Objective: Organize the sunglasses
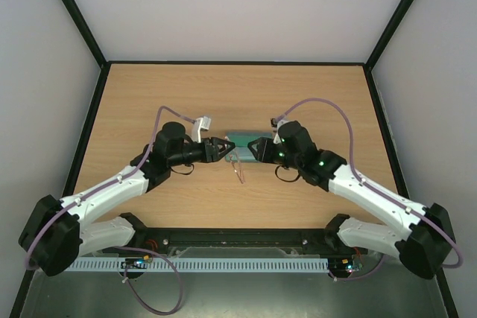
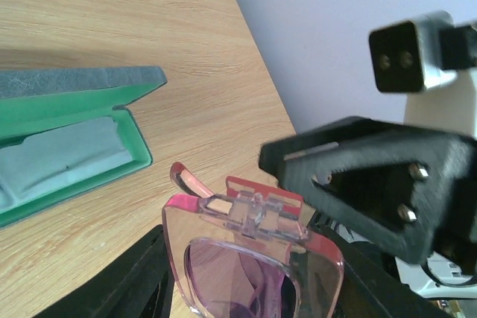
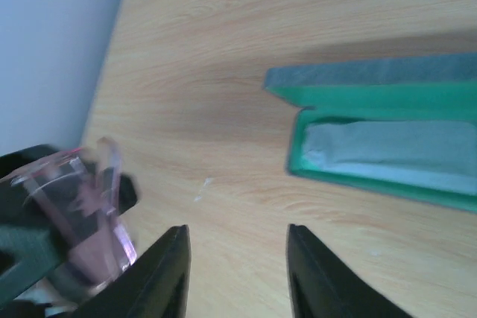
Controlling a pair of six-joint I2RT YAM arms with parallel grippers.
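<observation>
My left gripper (image 1: 232, 146) is shut on pinkish see-through sunglasses (image 2: 253, 240) and holds them above the table. Their arms look folded in the left wrist view; in the top view the thin pink frame hangs below the fingers. Facing it from the right, my right gripper is open with an empty gap between its fingers, apart from the sunglasses (image 3: 95, 221). On the table behind both grippers lies the glasses case (image 3: 297, 147), its grey-outside, green-inside lid raised. In the top view the arms partly cover this case (image 1: 250, 139).
A grey-blue cloth (image 3: 402, 147) lies inside the case. Bare wooden tabletop (image 1: 238, 94) surrounds it, clear toward the back and sides. The two grippers stand close together over the middle of the table.
</observation>
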